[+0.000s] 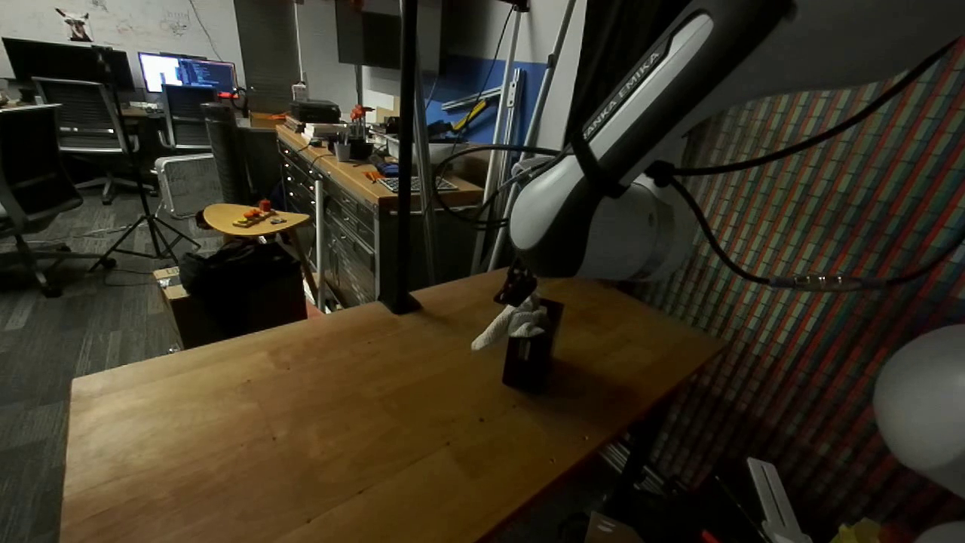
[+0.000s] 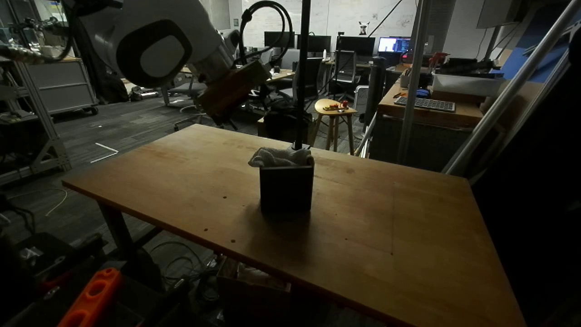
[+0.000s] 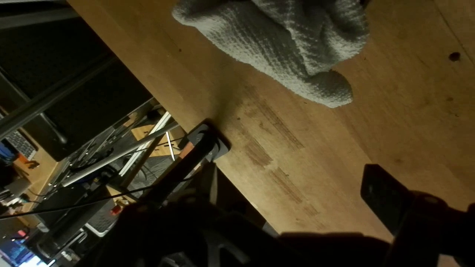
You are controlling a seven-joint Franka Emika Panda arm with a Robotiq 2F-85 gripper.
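A black open-topped box [image 2: 287, 189] stands upright on the wooden table. Light grey textured cloth [image 2: 283, 157] fills its top and hangs over the rim; in the wrist view the cloth [image 3: 276, 44] spreads along the upper edge and hides most of the box. My gripper is open, its fingers wide apart with only bare table seen between them. In exterior view 2 the gripper [image 2: 224, 117] hangs in the air, clear of the box and cloth. From exterior view 1, the gripper [image 1: 517, 285] is partly covered by the arm.
Most of the tabletop [image 1: 289, 434] is bare. A black post [image 1: 404, 181] rises at the table's far edge, its base [image 3: 209, 140] visible from the wrist. Beyond the table are a small stool [image 2: 335, 107] and a cluttered workbench.
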